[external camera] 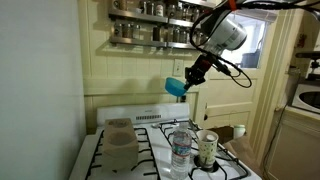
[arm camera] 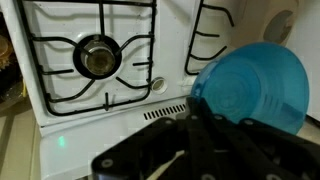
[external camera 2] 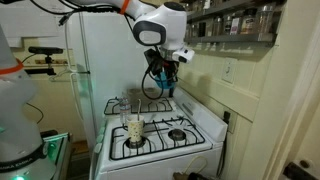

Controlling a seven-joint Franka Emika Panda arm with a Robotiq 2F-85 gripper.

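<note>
A translucent blue cup or bowl point(external camera: 175, 87) hangs in the air above the back of the stove. My gripper point(external camera: 188, 80) is beside it, shut on its thin wall. In the wrist view the same blue vessel point(arm camera: 262, 88) fills the right side, its round opening showing, with the gripper at its near edge. The fingertips themselves are dark and partly hidden there. In exterior view 2 the gripper point(external camera 2: 164, 77) is high over the stove, and the blue vessel is hard to make out.
On the white stove point(external camera 2: 190, 145) stand a beige block point(external camera: 119, 146), a clear water bottle point(external camera: 181, 152) and a pale cup point(external camera: 207, 150). A white mug point(external camera: 239, 131) sits to the right. Shelves of jars point(external camera: 150, 30) line the wall above. One burner point(arm camera: 98, 57) is bare in the wrist view.
</note>
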